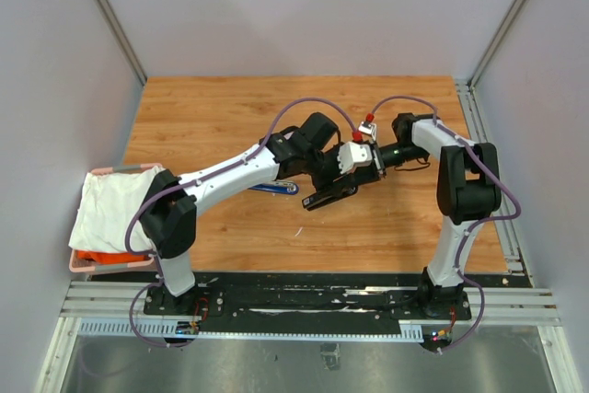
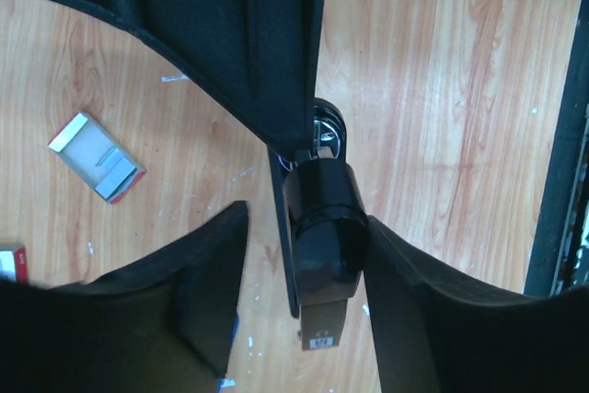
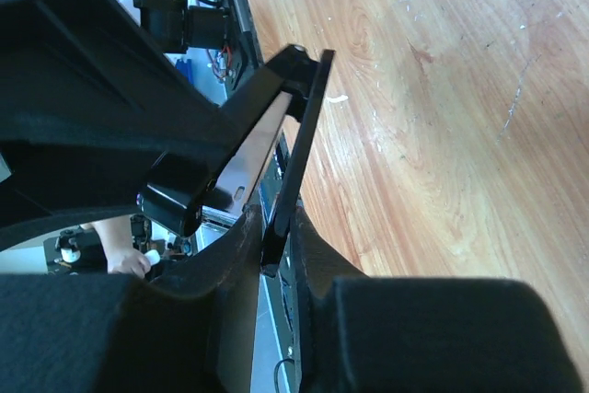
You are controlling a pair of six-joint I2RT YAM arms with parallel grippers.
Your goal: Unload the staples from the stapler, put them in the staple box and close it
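Observation:
The black stapler (image 1: 329,197) is held by my right gripper in the top view. In the left wrist view its rounded black top (image 2: 327,218) and the metal end (image 2: 322,324) lie between the fingers of my left gripper, which is part open, with a gap on the left side. My right gripper is shut on the end of the stapler's thin black base (image 3: 299,158). A grey metal strip (image 3: 253,154) shows between base and upper part in the right wrist view. Whether any staples are inside cannot be seen.
A blue object (image 1: 276,188) lies left of the stapler, partly under the left arm. A small open box (image 2: 97,158) rests on the table, with a red-edged item (image 2: 14,262) near it. At far left stands a pink basket (image 1: 83,264) holding white cloth. The front table area is clear.

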